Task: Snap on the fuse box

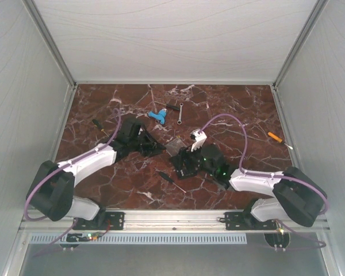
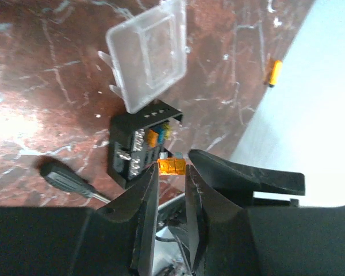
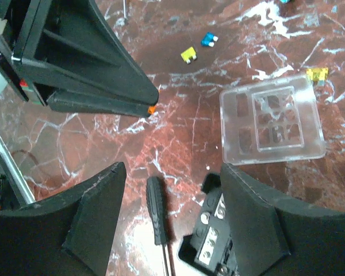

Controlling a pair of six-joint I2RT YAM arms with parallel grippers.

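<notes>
My left gripper is shut on an orange fuse (image 2: 171,165), held in the air above the table. The black fuse box (image 2: 122,148) lies open, with small orange and blue pieces inside visible in the left wrist view. Its clear cover (image 3: 270,152) lies apart, beside it. My right gripper is over the box, fingers parted, with nothing seen gripped; it partly hides the box in the top view.
Loose yellow (image 3: 189,54) and blue (image 3: 209,39) fuses lie beyond the box. A black screwdriver (image 3: 156,207) lies beside it. A blue tool (image 1: 157,115), a wrench (image 1: 180,114) and an orange-handled screwdriver (image 1: 276,138) lie farther off.
</notes>
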